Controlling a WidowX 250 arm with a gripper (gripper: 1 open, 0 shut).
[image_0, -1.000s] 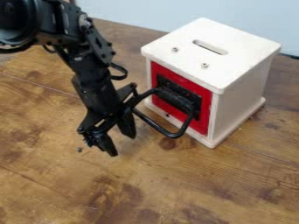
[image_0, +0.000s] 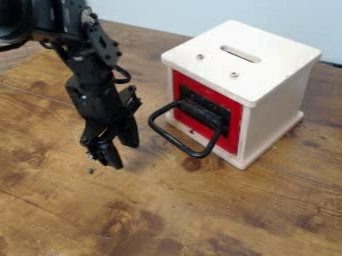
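Note:
A white wooden box (image_0: 274, 100) stands on the right, its front a red panel (image_0: 233, 151) with a black insert (image_0: 203, 100) and a black looped handle (image_0: 197, 151) that sticks out toward the left. My black gripper (image_0: 110, 148) hangs low over the table, left of the handle and apart from it, pointing down. Whether its fingers are open or shut is hard to tell at this size.
The wooden table (image_0: 160, 215) is clear in the foreground and at the left. A white surface lies behind the table at the top of the view.
The arm has drawn back a little to the left and up, away from the handle. The box and handle look unchanged.

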